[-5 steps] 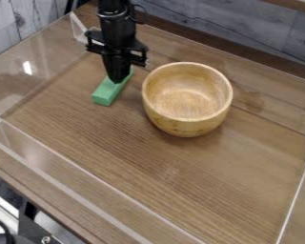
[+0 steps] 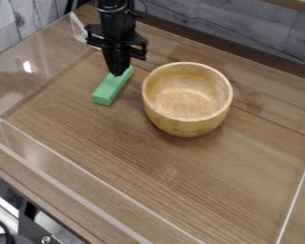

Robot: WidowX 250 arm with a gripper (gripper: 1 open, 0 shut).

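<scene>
The black gripper [image 2: 118,67] points down just above the far end of a green block [image 2: 111,88], its narrow tip shut with nothing showing between the fingers. The block lies lengthwise on the wooden table, apart from the large tan bowl [image 2: 185,99] to its right.
The wooden table [image 2: 152,186] is clear in the front and to the right of the bowl. Its left edge [image 2: 15,213] shows a dark gap with cables at the lower left. A dark wall runs along the back right.
The gripper has risen from over the block since a second ago and shifted slightly. The block and bowl look to be in the same places.
</scene>
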